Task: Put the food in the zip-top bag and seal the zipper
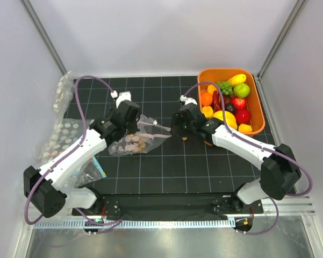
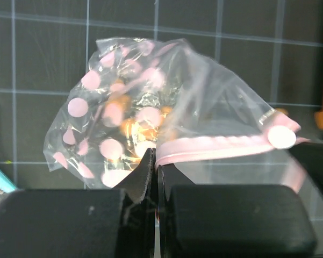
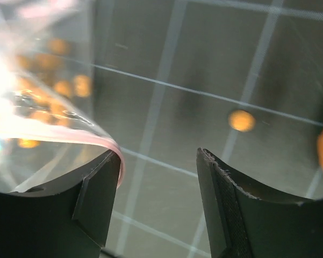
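The clear zip top bag (image 1: 130, 146) with pink dots lies on the dark gridded mat, between my two arms. Through its film, small orange food pieces (image 3: 62, 88) show in the right wrist view. My left gripper is shut on the bag's pink rim (image 2: 215, 148), which stretches rightward from its fingertips. My right gripper stands open at the bag's other end; the rim curls against its left finger, and the gap between the fingers is otherwise clear. One loose orange piece (image 3: 242, 120) rests on the mat beyond it.
An orange bin (image 1: 204, 76) full of assorted fruit and vegetables stands at the right, close to my right arm. At the left lie other plastic bags (image 1: 62, 137), one with a blue-edged top (image 1: 98, 166). The front middle of the mat is clear.
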